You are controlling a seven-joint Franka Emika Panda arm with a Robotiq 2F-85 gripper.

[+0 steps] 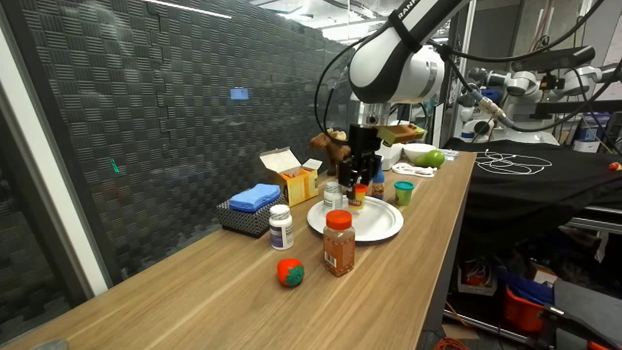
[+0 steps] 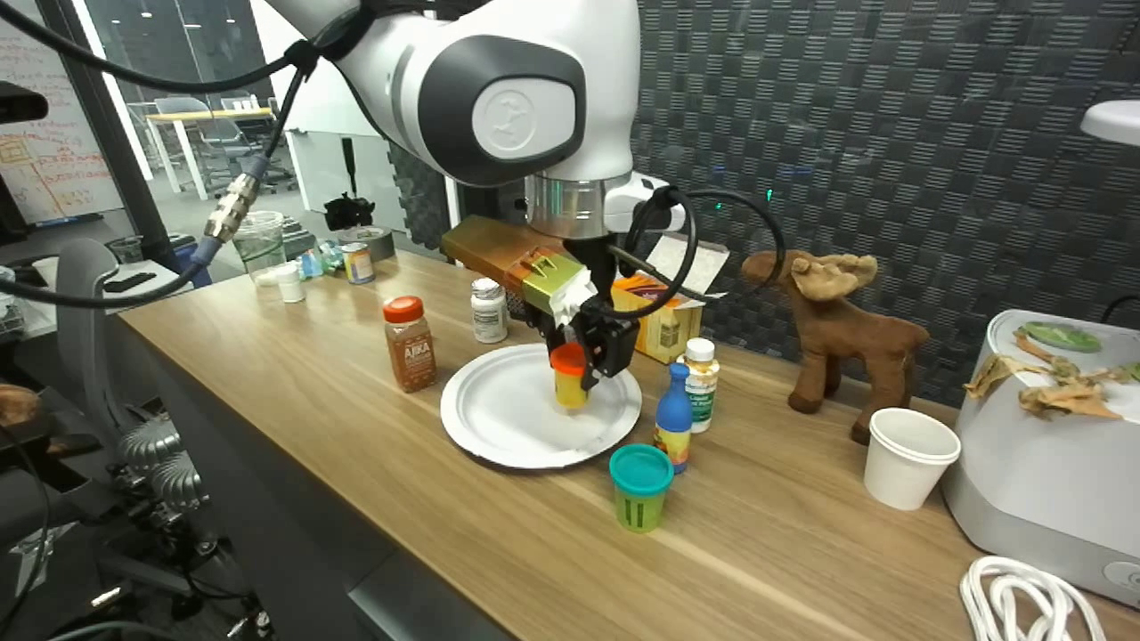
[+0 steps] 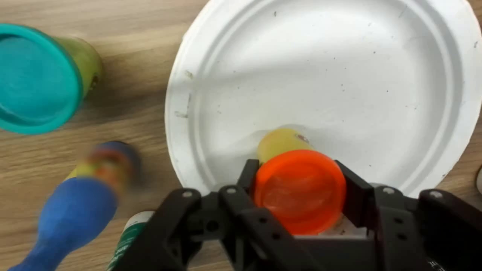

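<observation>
A small yellow tub with an orange-red lid (image 3: 300, 189) is between the fingers of my gripper (image 2: 582, 358), which is shut on it near the lid. In the wrist view the tub's yellow side (image 3: 282, 144) shows over the front part of the white plate (image 3: 316, 81). From the second exterior view the tub appears upright over the plate; whether its base touches the plate I cannot tell. The plate's middle is otherwise bare.
Close to the plate stand a green tub with a teal lid (image 2: 641, 486), a blue bottle (image 2: 673, 417) and a white pill bottle (image 2: 700, 385). A spice jar (image 1: 339, 245), another pill bottle (image 1: 281, 228) and a toy tomato (image 1: 290, 272) occupy the other side. The front table edge is clear.
</observation>
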